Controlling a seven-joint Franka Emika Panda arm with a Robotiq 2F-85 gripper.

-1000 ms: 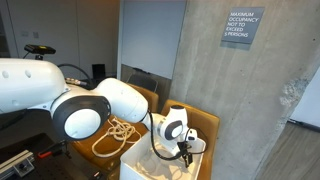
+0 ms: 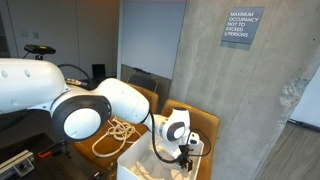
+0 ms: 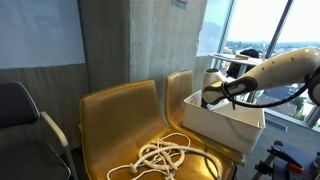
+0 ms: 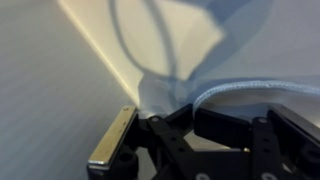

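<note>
My gripper [image 2: 187, 162] is inside the white box [image 3: 225, 130], pointing down, with its fingertips low between the walls. In the wrist view its dark fingers are shut. A thin white strand [image 4: 260, 85] curves from the fingertips toward the right edge; whether it is pinched or only passes in front cannot be told. Shadows of the arm or a cable fall across the pale box surface behind it. A loose heap of white rope [image 3: 160, 155] lies on the tan chair seat beside the box, also seen behind the arm in exterior view 1.
Tan chairs [image 3: 120, 115] stand in a row beside the box, and a dark office chair [image 3: 30, 135] is at the left. The concrete wall [image 2: 240, 90] rises close behind. A window fills the right of exterior view 2.
The gripper and wrist have sunk slightly lower in the box and shifted a little right. The box and the rope on the chair look unmoved.
</note>
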